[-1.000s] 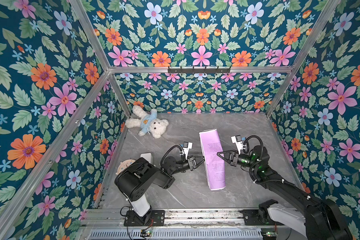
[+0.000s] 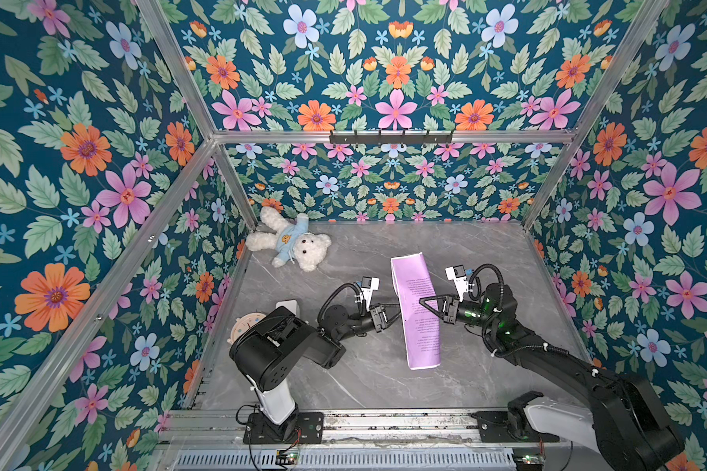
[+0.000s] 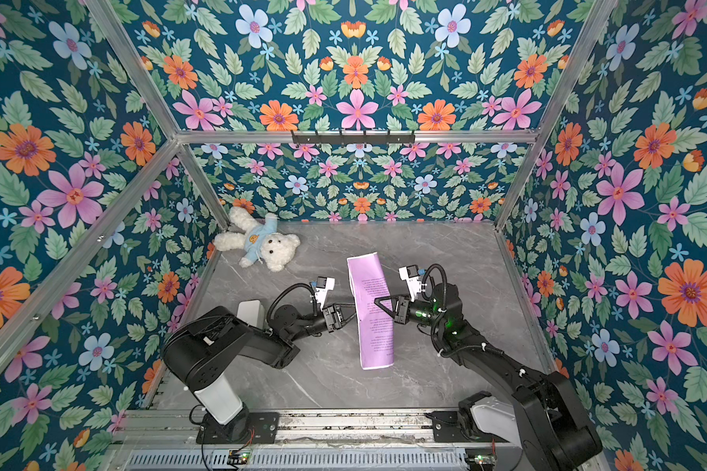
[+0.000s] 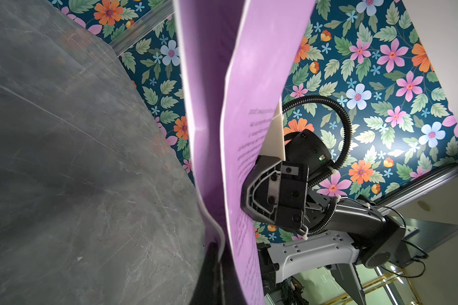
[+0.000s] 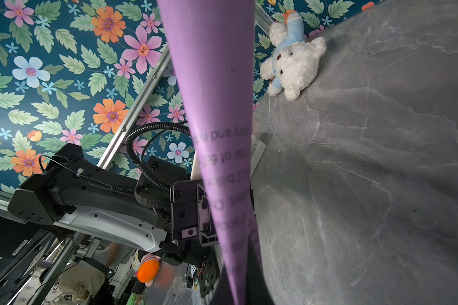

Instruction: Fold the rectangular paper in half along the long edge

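Observation:
The pink paper (image 2: 418, 341) (image 3: 375, 345) is held up off the table, folded lengthwise, printed text on top, long sides running front to back; the left wrist view shows two curled layers (image 4: 257, 76) with a gap between them. My left gripper (image 2: 396, 312) (image 3: 352, 312) is shut at the paper's left long edge; whether paper is between its fingers is unclear. My right gripper (image 2: 422, 303) (image 3: 378, 303) is shut at the paper's right side, its tips on or just over the top surface. In the right wrist view the paper (image 5: 208, 76) hides much of those fingers.
A teddy bear (image 2: 310, 249) lies at the back left of the grey table. A beige round object (image 2: 242, 325) sits at the left behind the left arm. The back right and front middle of the table are clear.
My right gripper has moved slightly left across the paper. The paper has shifted a little toward the left and back at its near end. The left arm has barely moved.

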